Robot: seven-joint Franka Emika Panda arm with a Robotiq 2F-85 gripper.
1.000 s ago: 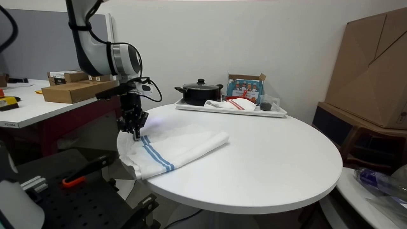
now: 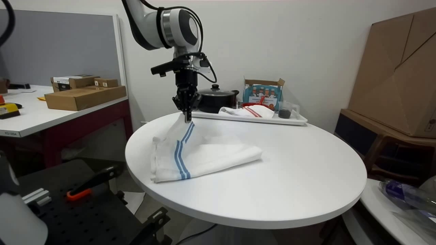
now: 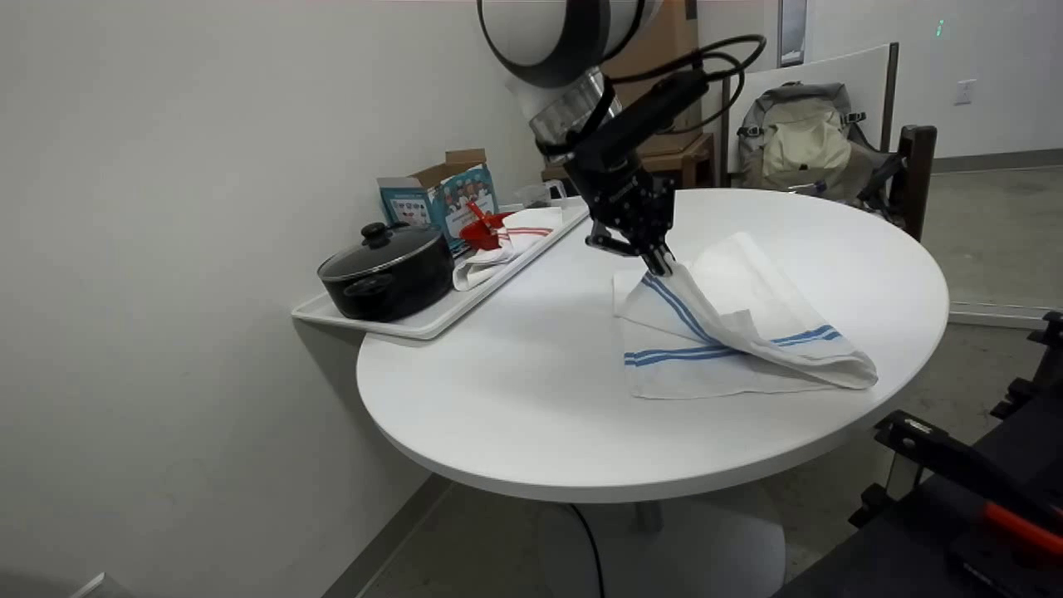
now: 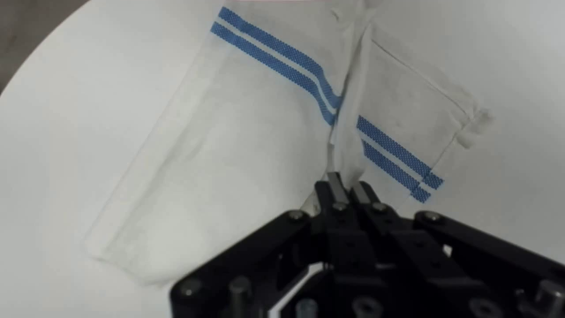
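A white towel with blue double stripes (image 2: 216, 156) lies partly folded on the round white table (image 2: 294, 179). Its far-left part rises to my gripper (image 2: 188, 119), which is shut on the cloth and holds it up off the table. From the other side, the raised fold of the towel (image 3: 742, 284) climbs to the fingertips (image 3: 659, 263). In the wrist view a pinched ridge of towel (image 4: 349, 153) runs into the closed gripper, with cloth spread out on both sides.
At the table's back edge a white tray (image 3: 438, 321) carries a black lidded pot (image 3: 394, 271), a red-striped towel (image 2: 251, 111), a blue box (image 2: 262, 94) and a clear cup (image 2: 286, 110). The right side of the table is bare.
My gripper has risen and moved right, toward the back of the table in exterior view 1. The towel has been pulled along; its held part is lifted and its left side lies farther from the edge.
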